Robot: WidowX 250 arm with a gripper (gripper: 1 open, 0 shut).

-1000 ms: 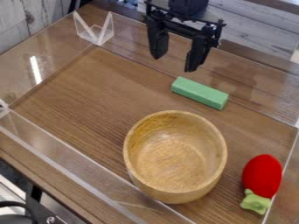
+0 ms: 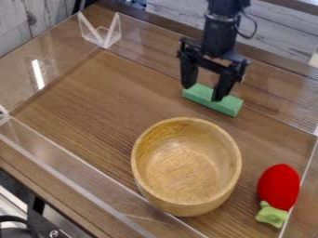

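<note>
My black gripper (image 2: 206, 74) is open, its fingers spread just above a green rectangular block (image 2: 224, 104) that lies on the wooden table toward the right. The fingertips reach down near the block; whether they touch it I cannot tell. A large yellow bowl (image 2: 187, 191) stands in the lower middle.
A red object with a green top (image 2: 280, 186) lies at the right front. A clear plastic holder (image 2: 99, 28) stands at the back left. The left of the table (image 2: 87, 112) is clear.
My gripper has come down and forward from above the back of the table to just over the green block. The block and bowl have not moved.
</note>
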